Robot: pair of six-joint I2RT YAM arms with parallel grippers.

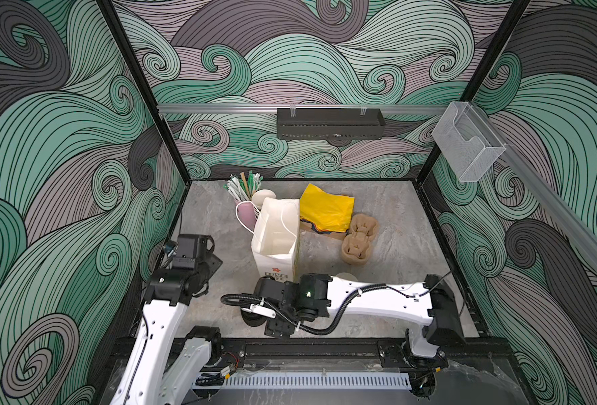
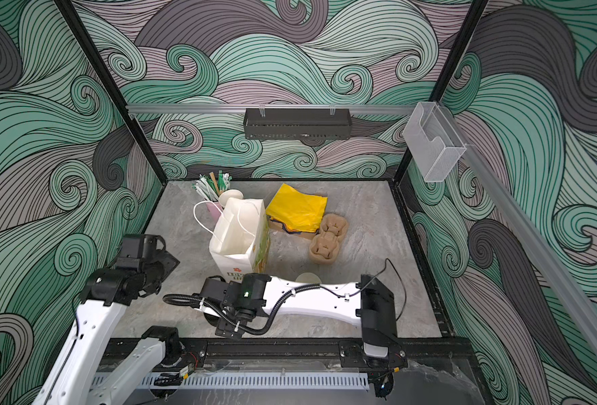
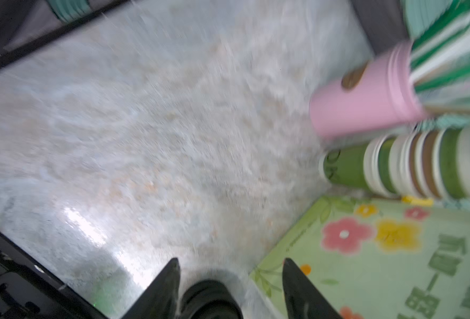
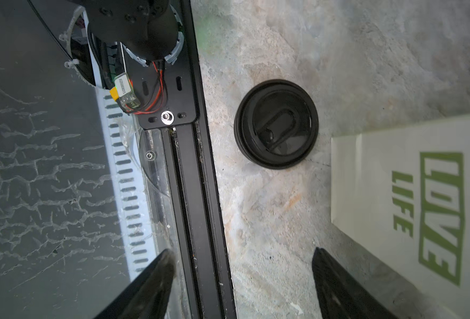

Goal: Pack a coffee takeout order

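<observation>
A short stack of black cup lids lies on the table near the front edge, and it also shows at the bottom of the left wrist view. Beside it stands a white paper bag [image 1: 274, 260], its top open and handles up. My right gripper is open and empty; in the top views its arm lies over the front of the table and partly covers the lids. Off to the left, my left gripper is raised and open, nothing between its fingers.
Behind the bag are a pink cup [image 3: 365, 93] of straws and stirrers and a row of stacked paper cups [image 3: 405, 164]. A yellow packet [image 1: 326, 208] and brown cup carriers [image 1: 359, 239] lie to its right. The left of the table is clear.
</observation>
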